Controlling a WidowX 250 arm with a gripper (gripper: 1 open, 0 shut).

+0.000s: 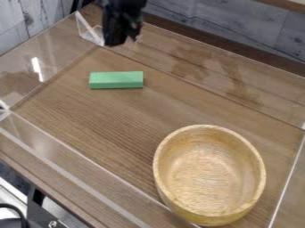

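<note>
A green rectangular block (116,79) lies flat on the wooden table at the upper left. The dark gripper (114,31) is raised at the top, behind and apart from the block, blurred and partly out of frame, so its fingers are hard to make out. A pale wooden bowl (209,169) sits empty at the lower right.
The middle of the wooden table (107,142) is clear. A grey wall borders it at the back right, and dark cables show past the left edge at the bottom.
</note>
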